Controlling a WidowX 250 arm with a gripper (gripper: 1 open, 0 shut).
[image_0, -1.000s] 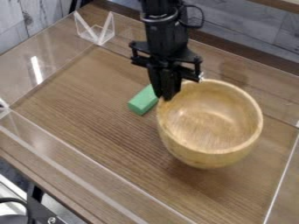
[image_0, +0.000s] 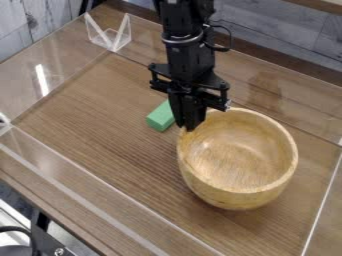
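Note:
A large pale yellow bowl (image_0: 241, 165) sits on the wooden table (image_0: 94, 140), right of centre. The black robot arm reaches down from the top, and its gripper (image_0: 187, 120) is at the bowl's back-left rim, its fingertips close together; whether the thin rim is between them is hard to tell. A green block (image_0: 160, 118) lies just left of the gripper, partly hidden behind it.
The table's left half is bare wood. Grey walls border it at the back, and a clear plastic piece (image_0: 112, 32) stands at the upper left. A black cable is at the bottom left corner.
The bowl has moved slightly toward the front of the table, down in the view, along with the gripper at its rim. The green block looks unmoved.

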